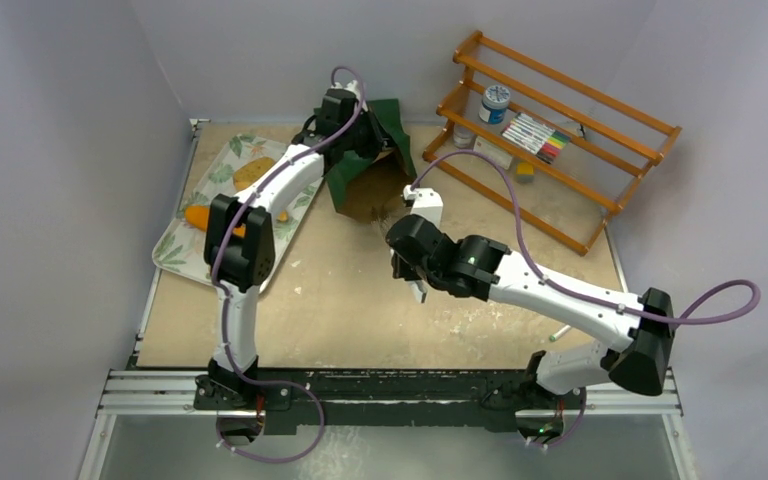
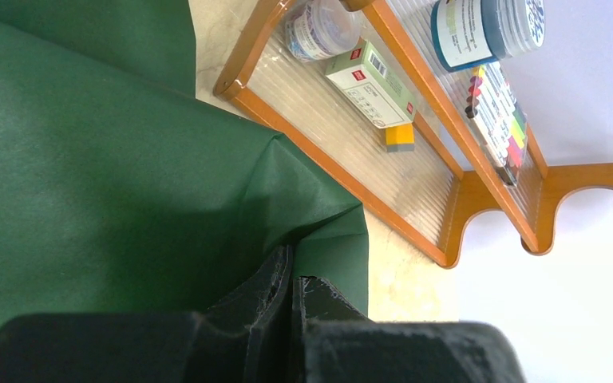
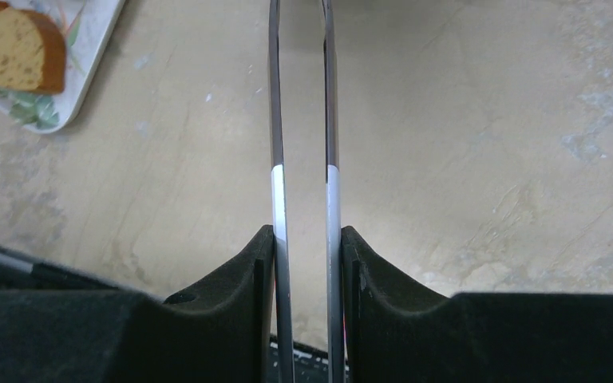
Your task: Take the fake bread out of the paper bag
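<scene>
The green paper bag lies at the back middle, its brown inside open toward the front. My left gripper is shut at the bag's green edge; whether paper is between its fingers is hard to tell. My right gripper holds a pair of long metal tongs, part open, nothing seen between them, pointing at the bag's mouth over the table. The bag's contents are hidden. A bread slice lies on the leafy tray at left.
A wooden rack with jars, a box and markers stands at the back right. The table's front middle is bare. A small pen lies at the front right.
</scene>
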